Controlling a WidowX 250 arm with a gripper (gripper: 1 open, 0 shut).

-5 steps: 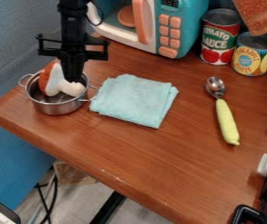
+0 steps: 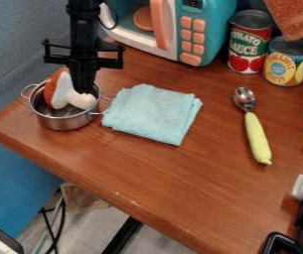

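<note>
My black gripper reaches down from the top left into a steel pot with two handles at the table's left. Inside the pot are a white object and an orange-red object, right at the fingertips. Whether the fingers are shut on either one or apart cannot be made out, as the objects and fingers overlap.
A folded light blue cloth lies right of the pot. A yellow-handled scoop lies further right. A teal toy microwave, a tomato sauce can and a yellow can stand behind. The front table is clear.
</note>
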